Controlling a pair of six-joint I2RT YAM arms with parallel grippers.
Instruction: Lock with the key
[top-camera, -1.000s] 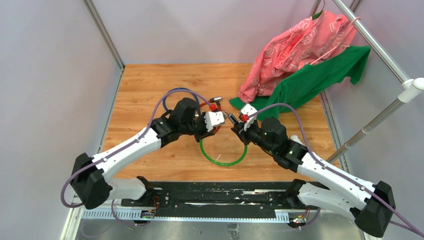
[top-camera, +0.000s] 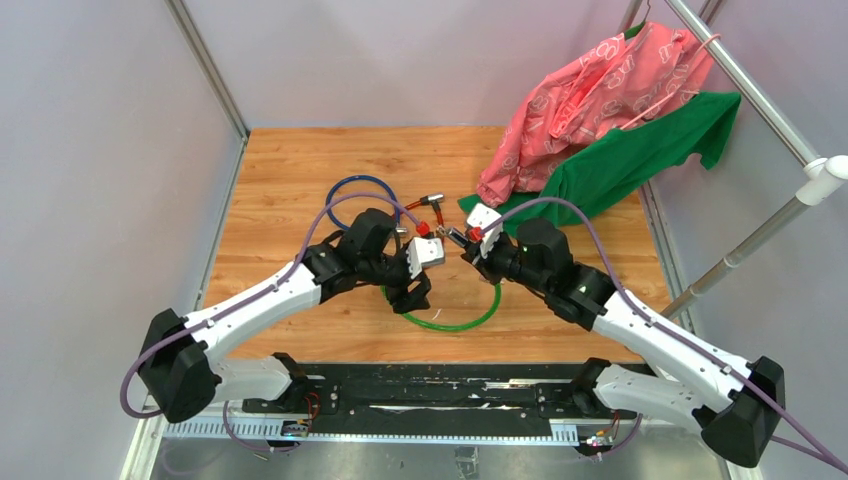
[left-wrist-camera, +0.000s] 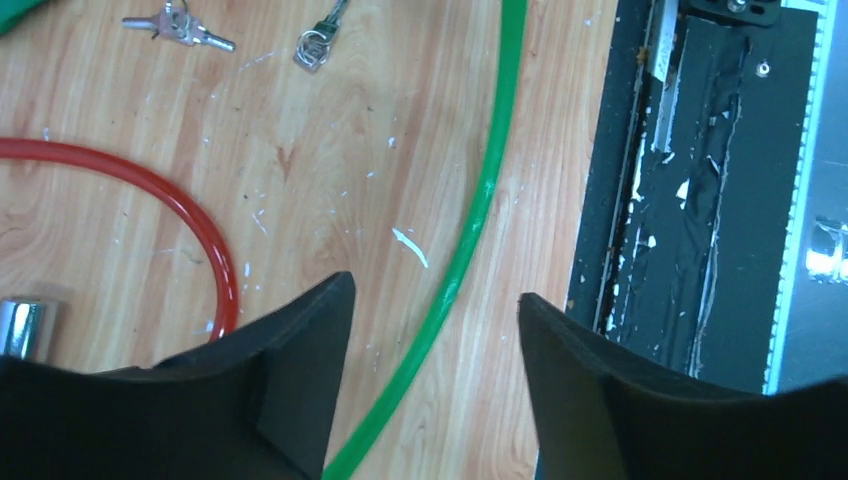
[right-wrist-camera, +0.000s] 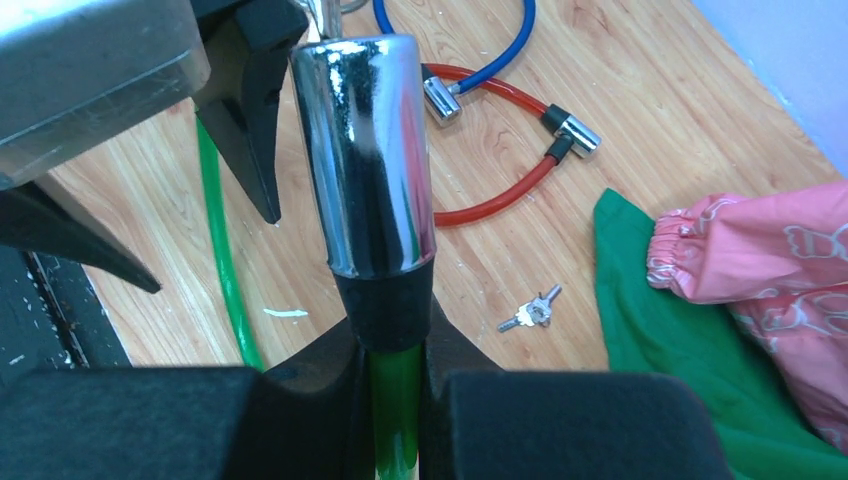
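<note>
My right gripper is shut on the green cable lock, whose chrome lock body (right-wrist-camera: 365, 160) stands upright above the fingers; its green cable (top-camera: 448, 326) loops over the table. My left gripper is open, nothing visible between its fingers, beside and left of that lock body. Keys lie on the wood, one bunch (left-wrist-camera: 180, 28) and a second with a green tag (left-wrist-camera: 313, 50) in the left wrist view; a bunch (right-wrist-camera: 535, 310) also shows in the right wrist view.
A red cable lock (right-wrist-camera: 490, 210) and a blue one (right-wrist-camera: 510, 45) lie at the back middle. Pink cloth (top-camera: 600, 90) and green cloth (top-camera: 650, 150) drape at the back right. A metal pole (top-camera: 740, 255) stands on the right.
The left gripper has shifted toward the front of the table, away from the lock body. The right arm has moved slightly.
</note>
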